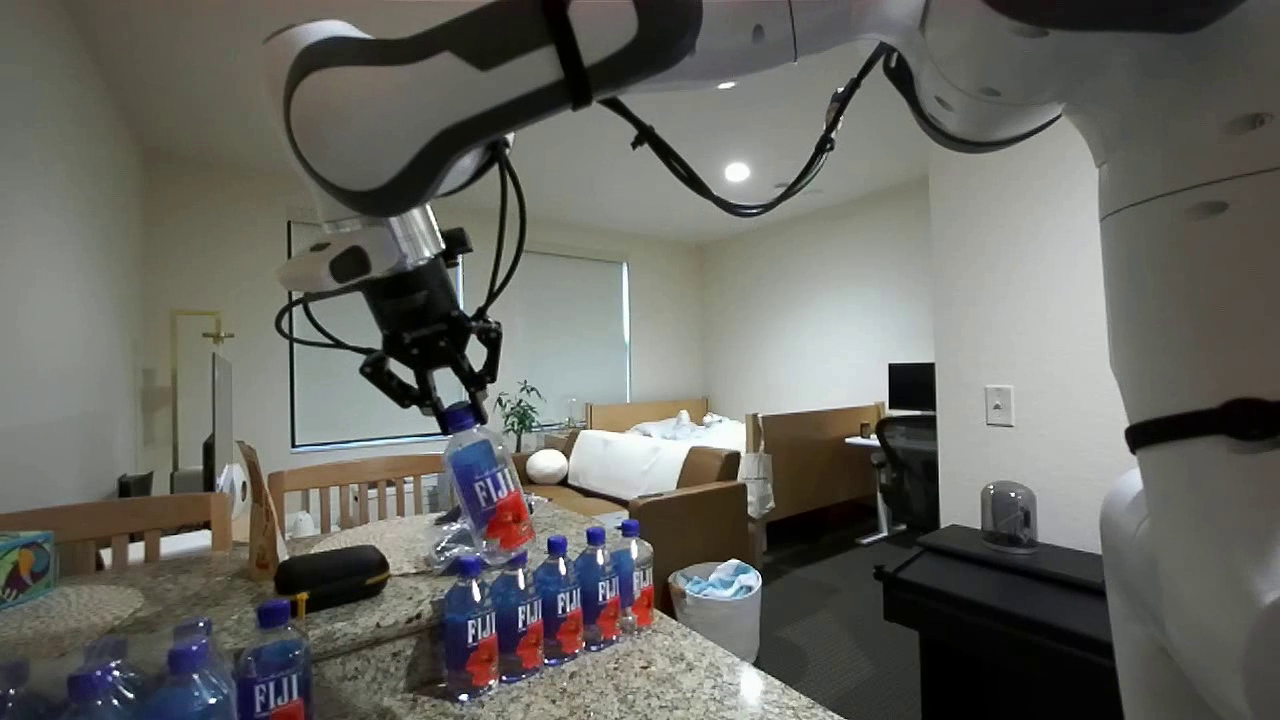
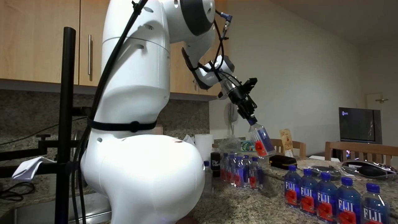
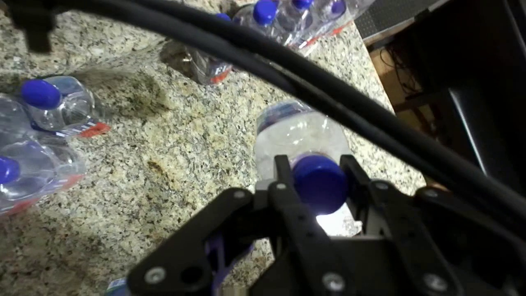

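My gripper [image 1: 446, 414] is shut on the blue cap of a clear FIJI bottle [image 1: 488, 490], which hangs tilted in the air, above the counter. In the wrist view the blue cap [image 3: 320, 185] sits between the two black fingers, and the bottle body [image 3: 301, 135] reaches away beneath it. Exterior view 2 shows this bottle [image 2: 262, 138] higher than the others. A row of several upright FIJI bottles [image 1: 559, 600] stands along the counter. Another cluster of bottles [image 1: 192, 678] is at the lower left.
Speckled granite counter [image 2: 238, 203] lies bare between the two bottle groups. On the raised ledge are a black case [image 1: 332, 574] and a brown card [image 1: 259, 516]. Beyond the counter's edge stands a white bin [image 1: 717, 612].
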